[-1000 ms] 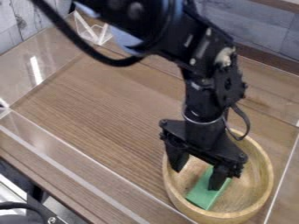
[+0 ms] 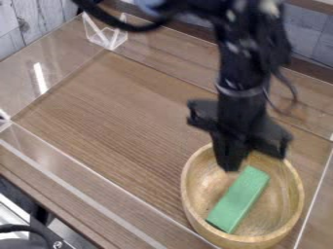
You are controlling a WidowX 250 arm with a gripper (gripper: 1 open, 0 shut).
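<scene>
A round wooden bowl [image 2: 198, 202] stands at the lower right of the camera view, with a green rectangular block [image 2: 237, 200] lying inside it. My black gripper [image 2: 237, 138] is blurred and hangs above the back of the bowl, over the block, apart from it. The blur hides how far its fingers are apart; nothing is visibly between them.
The wooden table [image 2: 92, 117] is clear to the left of the bowl. A white wire-like object [image 2: 107, 29] stands at the far upper left. Dark cables show at the lower left edge.
My gripper has risen up and back out of the bowl and is now blurred. The green block, earlier partly covered by the fingers, now shows fully in the bowl.
</scene>
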